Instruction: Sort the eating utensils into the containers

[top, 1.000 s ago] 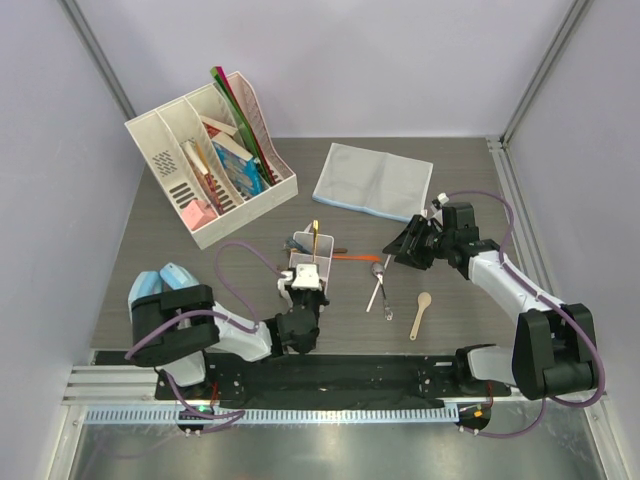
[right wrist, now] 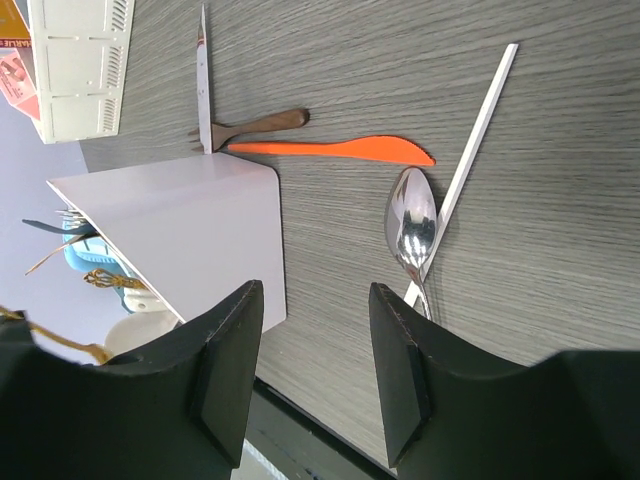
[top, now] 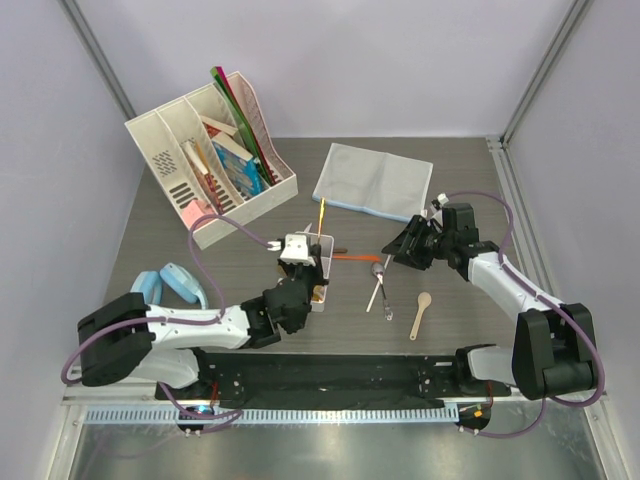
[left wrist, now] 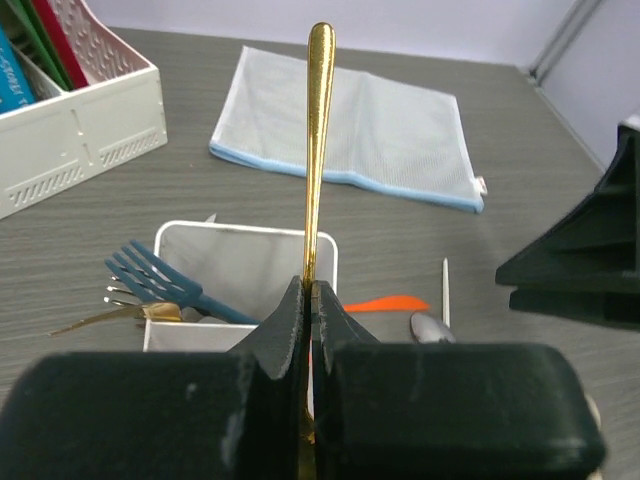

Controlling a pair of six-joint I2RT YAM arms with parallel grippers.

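Note:
My left gripper is shut on a long gold utensil (left wrist: 318,120), held upright over the white two-section container (left wrist: 240,227). That container holds a blue fork (left wrist: 160,280) and other utensils. My right gripper stands open above the table, right of the container, nothing between its fingers. Below it lie a silver spoon (right wrist: 412,225) and a white stick (right wrist: 478,130). An orange knife (right wrist: 370,148), a dark-handled fork (right wrist: 275,122) and a silver knife (right wrist: 204,90) lie beside the container. A wooden spoon (top: 422,305) lies at the front right.
A large white organizer (top: 150,150) with books stands at the back left, a pale mesh cloth (top: 370,175) at the back centre. Blue and white objects (top: 180,280) lie at the left front. Table space is free at the right.
My left gripper has moved toward the back of the table and its arm has swung, the gold utensil rising with it. The right arm looks unchanged.

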